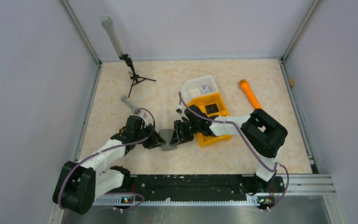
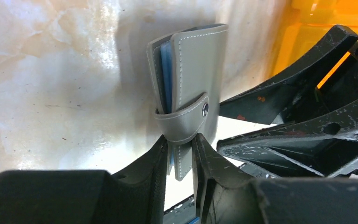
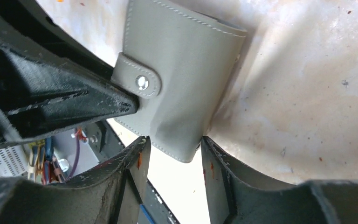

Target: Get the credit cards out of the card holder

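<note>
The grey card holder [image 1: 168, 139] is between both grippers. In the left wrist view the holder [image 2: 200, 65] appears nearly edge-on, its snapped strap [image 2: 184, 120] across it and a blue layer [image 2: 167, 74] inside. My left gripper has its fingertips apart at the strap end, part of the holder showing between them; whether they grip it is unclear. In the right wrist view my right gripper stands open around the near corner of the holder [image 3: 182, 70]. No card is seen outside the holder.
Just right of the holder stands an orange bin [image 1: 223, 105], with a white bin [image 1: 186, 86] behind it. An orange microphone [image 1: 249, 93] lies far right; a tripod [image 1: 134, 77] stands back left. The table's front middle is free.
</note>
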